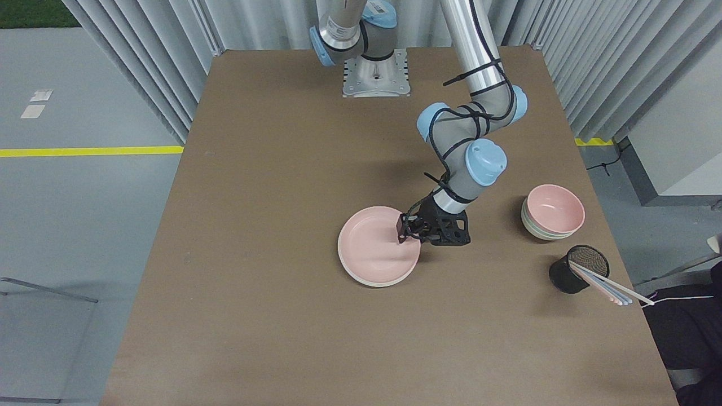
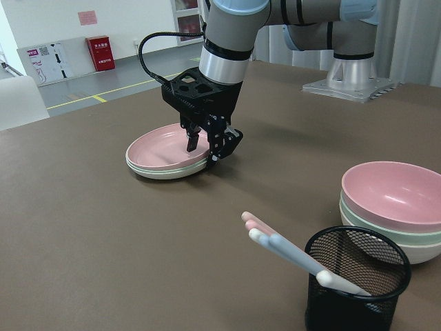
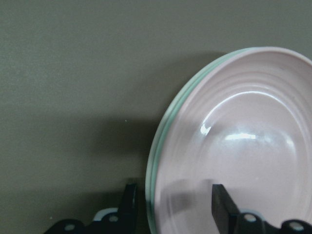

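Note:
A pink plate (image 1: 375,250) is stacked on mint and cream plates, which show as rims beneath it (image 3: 157,161). My black gripper is low over the stack's edge, open, one finger outside the rim over the table and the other over the pink plate, with the rim between them. In the left camera view the gripper (image 2: 200,141) reaches down at the right edge of the plates (image 2: 162,148); whether it touches them is unclear.
Stacked bowls, pink on top (image 1: 555,206), stand to the right. In front of them is a black mesh cup (image 1: 565,277) holding several chopsticks (image 1: 606,284). The left and front of the table (image 1: 271,325) are clear.

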